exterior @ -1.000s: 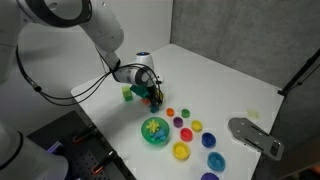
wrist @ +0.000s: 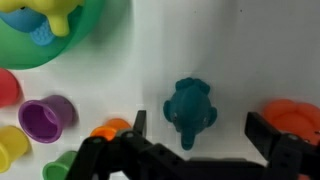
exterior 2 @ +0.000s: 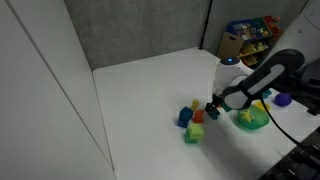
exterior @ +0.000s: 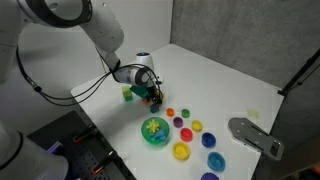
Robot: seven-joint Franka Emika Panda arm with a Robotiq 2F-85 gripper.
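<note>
A dark teal toy lies on the white table, between the spread fingers of my gripper as the wrist view looks down. Neither finger touches it there; bare table shows on both sides. In exterior view 1 the gripper is low over the table, and the small toy is partly hidden beneath it. A green bowl at the wrist view's upper left holds a yellow toy and a blue one.
Small cups, among them a purple cup and an orange cup, stand close by. An orange-red toy sits near the right finger. Beyond the arm are a green block and a blue toy. A metal tray lies far right.
</note>
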